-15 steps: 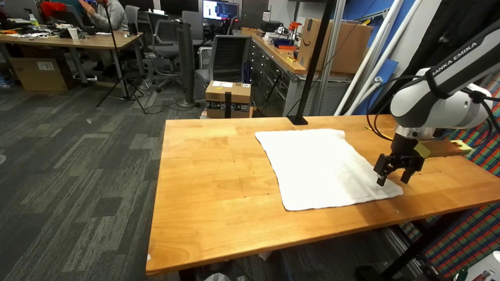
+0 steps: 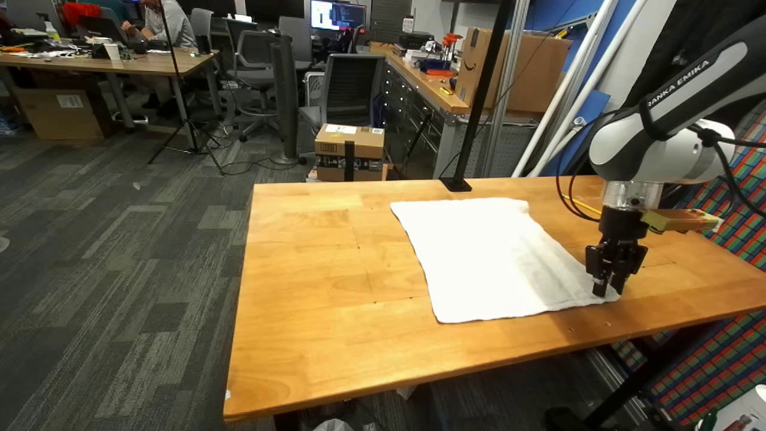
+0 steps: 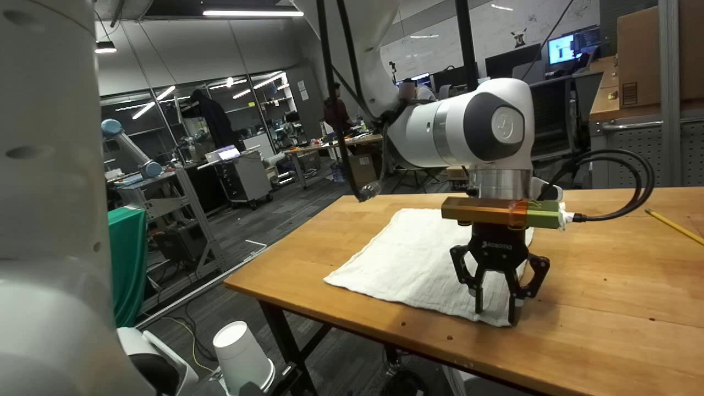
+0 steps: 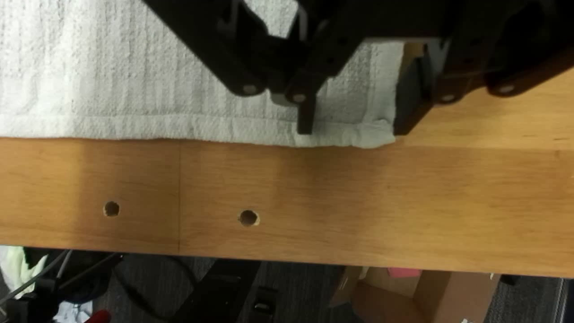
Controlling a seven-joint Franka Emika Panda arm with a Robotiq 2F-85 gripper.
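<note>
A white towel [image 2: 488, 258] lies spread almost flat on the wooden table. Over its near right corner is my gripper [image 2: 608, 291], pointing down with its fingers low at the cloth. In the wrist view the fingers are parted: the left fingertip [image 4: 305, 121] rests over the towel's hem, while the right one [image 4: 411, 115] stands just past the corner's side edge. The corner of the towel [image 4: 371, 132] lies in the gap between them, and no pinch on it shows. From the other side, the gripper [image 3: 496, 315] also appears part open at the towel's corner.
The table's front edge [image 4: 323, 261] runs close to the towel corner. Bare tabletop [image 2: 323, 309] is free to the left of the towel. A black post [image 2: 456, 184] stands at the back edge, and a yellow pencil-like stick [image 3: 676, 226] lies on the table's far side.
My gripper has come down and turned upright at the towel's near right corner. Its fingers stand closer together than before. The towel's corner has barely shifted.
</note>
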